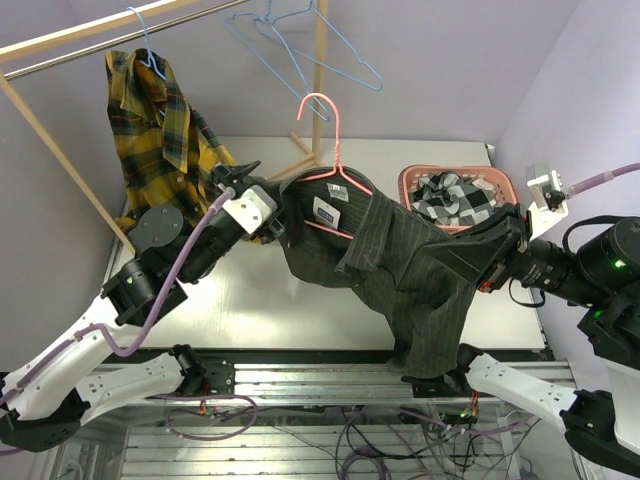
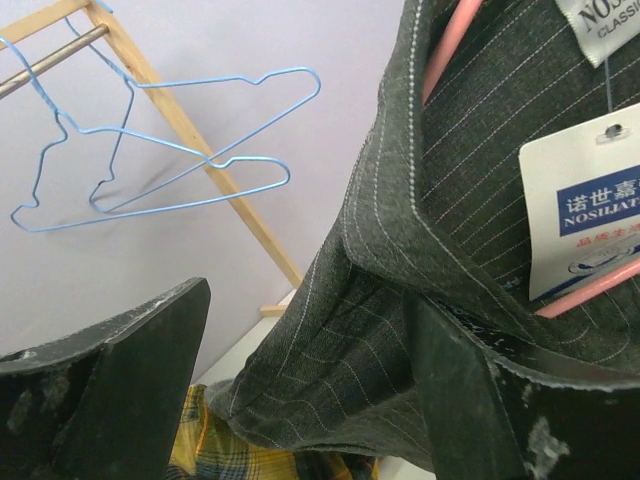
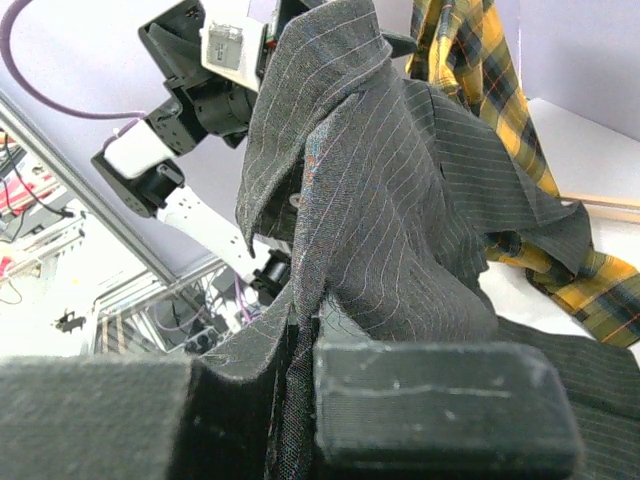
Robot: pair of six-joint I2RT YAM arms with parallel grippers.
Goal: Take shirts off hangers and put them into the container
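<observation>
The dark pinstriped shirt [image 1: 405, 290] hangs in the middle on a pink hanger [image 1: 337, 150], whose hook sticks up from the collar and whose bar shows inside beside white labels. My right gripper [image 1: 480, 250] is shut on the shirt's right part, cloth running between its fingers in the right wrist view. My left gripper [image 1: 260, 200] is open at the shirt's left shoulder; in the left wrist view its fingers are apart, with the shirt's folded edge [image 2: 330, 330] behind and between them.
A yellow plaid shirt [image 1: 150, 120] hangs at the back left on the wooden rack [image 1: 40, 120]. Empty blue hangers [image 1: 300, 60] hang above. A pink basket [image 1: 410, 185] with checked cloth stands at the back right. The white table [image 1: 220, 310] is mostly clear.
</observation>
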